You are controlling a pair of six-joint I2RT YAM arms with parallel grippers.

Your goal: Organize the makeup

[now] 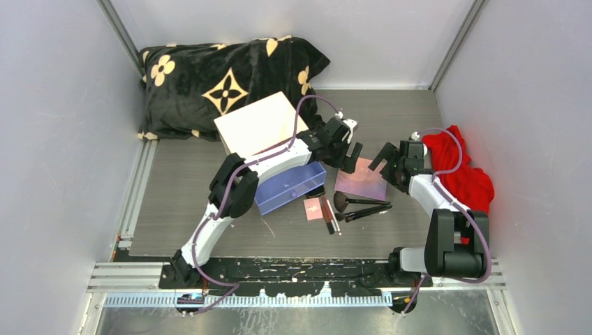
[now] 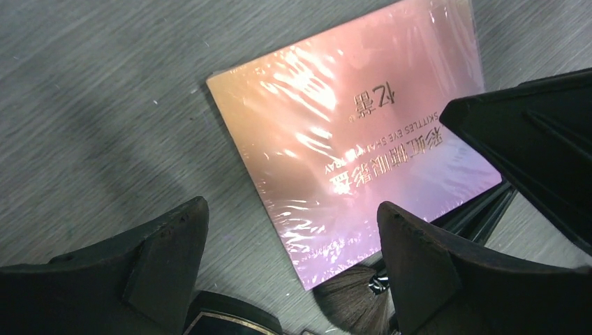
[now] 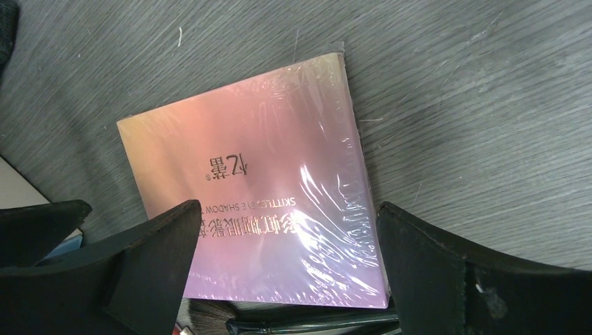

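Observation:
A pink-orange, plastic-wrapped eye shadow palette (image 1: 361, 181) lies flat on the table, its face whole in the right wrist view apart from a corner hidden by a finger. Above its left edge my left gripper (image 1: 352, 159) is open and empty. On the palette's right side hovers my right gripper (image 1: 384, 167), open with nothing between its fingers. Two dark brushes (image 1: 366, 202) lie just below the palette, the fluffy brush head (image 2: 352, 296) close to its corner. Tubes (image 1: 328, 215), a small pink square (image 1: 313, 209) and a black compact (image 1: 316, 191) lie further left.
A box with a cream top (image 1: 258, 125) and a pulled-out blue drawer (image 1: 283, 190) stands left, partly covered by my left arm. A black patterned cushion (image 1: 202, 87) fills the back left; red cloth (image 1: 461, 171) lies at the right wall.

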